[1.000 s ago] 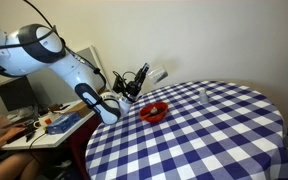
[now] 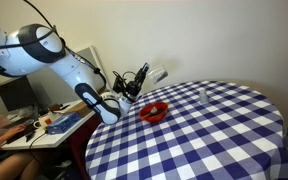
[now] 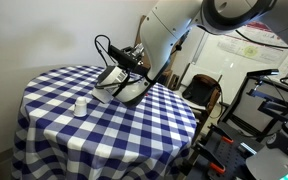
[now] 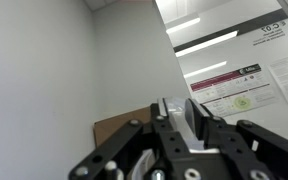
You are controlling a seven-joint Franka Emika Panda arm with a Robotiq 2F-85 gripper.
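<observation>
My gripper (image 2: 144, 74) is raised above the far left part of the table, pointing up and to the right. It is shut on a pale, cup-like object (image 2: 157, 76), which juts out from the fingertips against the white wall. In the wrist view a whitish part of this object (image 4: 178, 122) shows between the dark fingers; its full shape cannot be made out there. Below and slightly right of the gripper, a red bowl (image 2: 154, 113) rests on the tablecloth with something small and pale inside. The arm seems to hide the bowl in exterior view 2.
A white cup or jar (image 3: 81, 107) stands upright on the blue-and-white checked table (image 3: 134, 135), apart from the bowl. Much of the cloth is bare. Beside the table, a desk holds a monitor (image 2: 17, 95) and a blue box (image 2: 62, 123). A chair (image 3: 202, 92) stands beyond it.
</observation>
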